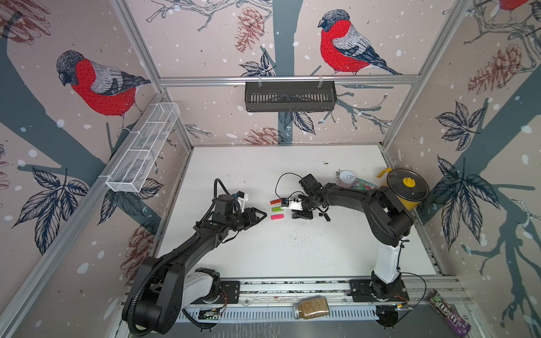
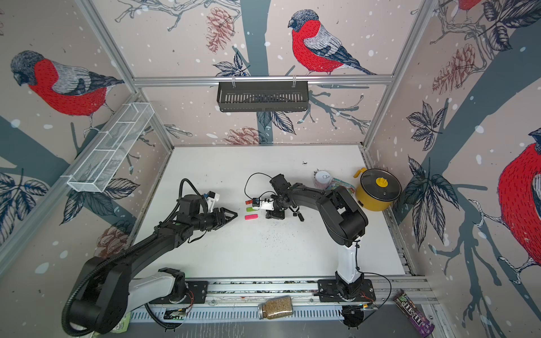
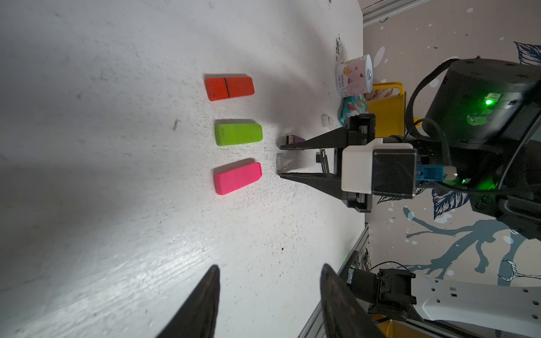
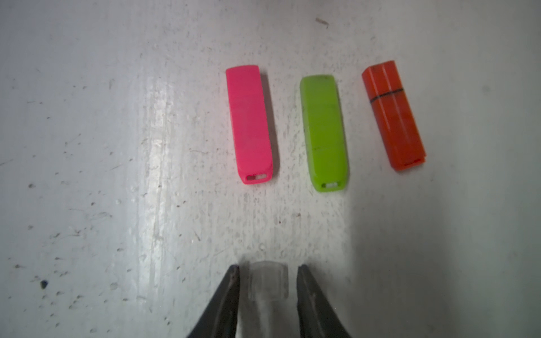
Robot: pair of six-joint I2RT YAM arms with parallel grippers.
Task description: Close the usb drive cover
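Note:
A small translucent piece lies on the white table between the fingertips of my right gripper, which is part open around it; a grip is not clear. The left wrist view shows that gripper low over the table. Three closed-looking drives lie beside it: pink, green and red. My left gripper is open, with empty space between its fingers, to the left of them.
A cup, a colourful packet and a yellow pot stand at the right of the table. Small dark pieces lie beside the right arm. The front and back of the table are largely clear.

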